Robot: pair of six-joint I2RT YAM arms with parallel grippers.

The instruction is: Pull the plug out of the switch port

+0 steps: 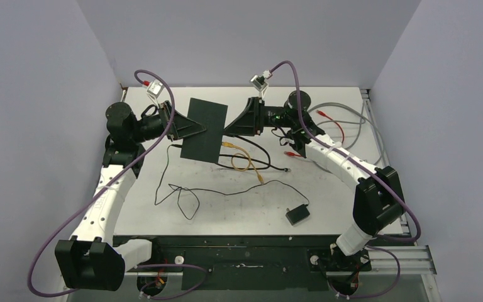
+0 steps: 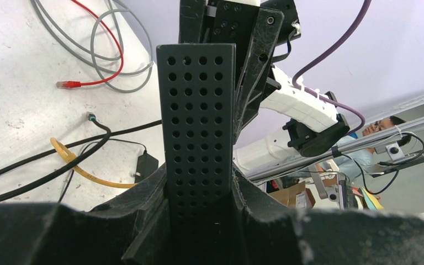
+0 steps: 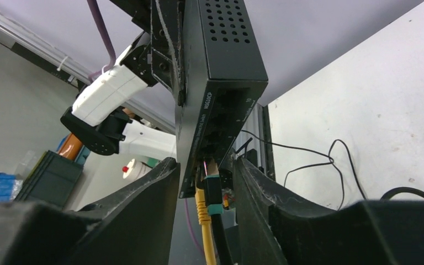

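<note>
The black network switch [image 1: 204,131] is held up above the table, with my left gripper shut on its sides. In the right wrist view its port face [image 3: 221,118] is turned toward my right gripper. A black cable's plug [image 3: 213,190], with teal bands, stands at the lower ports between the right fingers. Gaps show on both sides of it, so that gripper is open around the plug. The plug's clear tip shows at the port; how deep it sits, I cannot tell. Just beside it, a yellow cable [image 3: 203,212] also runs to the switch.
Loose on the table lie a red-plugged cable [image 2: 69,84], the free end of a black cable [image 2: 91,117] and a black power adapter [image 1: 297,214]. Grey cable [image 1: 380,141] is coiled at the right. The front of the white table [image 1: 245,217] is mostly bare.
</note>
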